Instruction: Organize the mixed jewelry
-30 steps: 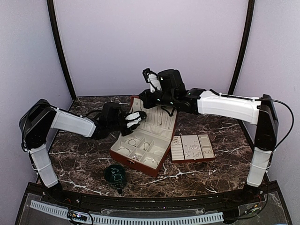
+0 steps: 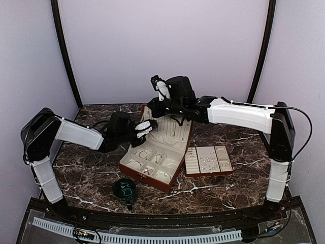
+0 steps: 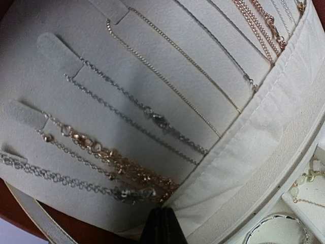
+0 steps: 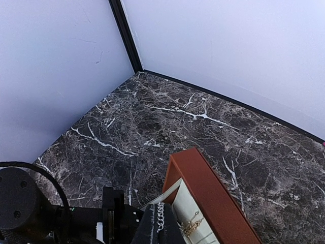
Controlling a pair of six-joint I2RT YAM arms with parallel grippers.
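An open brown jewelry box (image 2: 169,181) holds bracelets and small pieces in its compartments. Necklaces (image 3: 172,86) hang inside its lid (image 4: 203,178), tucked into a fabric pocket (image 3: 254,117). My left gripper is shut at the pocket's lower end beside the gold and silver chains; nothing clearly shows between its fingers. My right gripper is shut above the lid's top; a silver chain shows at its fingertips, though whether it is held is unclear. A separate tray (image 2: 199,171) of rings and small jewelry lies to the right.
A dark green round object with a handle (image 2: 124,189) sits in front of the box. Bare marble table (image 2: 86,173) shows at left and behind the lid. Both arms crowd the space over the lid.
My right gripper has shifted slightly to the left in the top view. The left arm, box and tray look unchanged.
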